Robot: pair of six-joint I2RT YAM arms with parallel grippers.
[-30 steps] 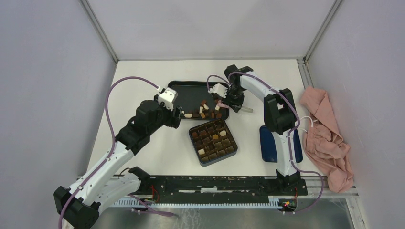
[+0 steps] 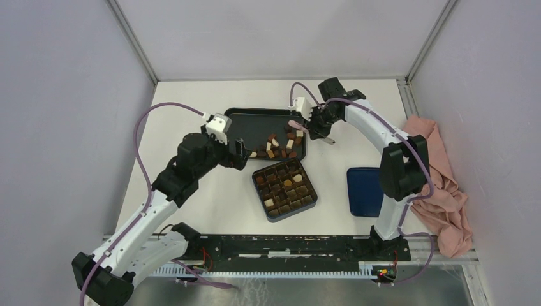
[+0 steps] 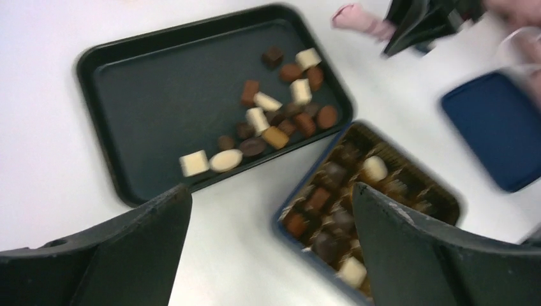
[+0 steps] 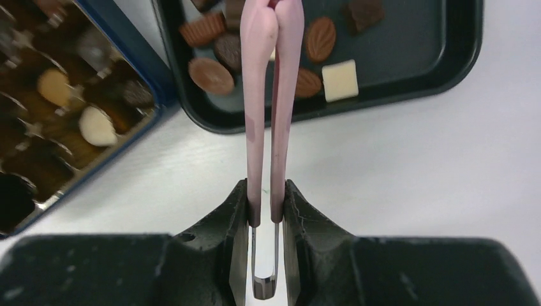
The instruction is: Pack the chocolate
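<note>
Assorted chocolates lie mostly along the front and right of a black tray [image 2: 255, 124]. In front of it is a compartment box [image 2: 284, 190], with chocolates in some cells. My right gripper [image 2: 312, 127] is shut on pink-tipped tongs [image 4: 290, 57], raised over the tray's right edge, their pink arms nearly together; whether anything sits at their tips is out of view. My left gripper [image 2: 236, 153] hangs open above the table at the tray's left front, nothing visible between its fingers.
An empty blue tray [image 2: 365, 191] lies at the right front. A pink cloth [image 2: 440, 210] is heaped at the table's right edge. The table's left side is clear.
My right gripper has lifted and moved toward the back with the tongs, whose pink tips shifted up in the top view. My left gripper has moved slightly right.
</note>
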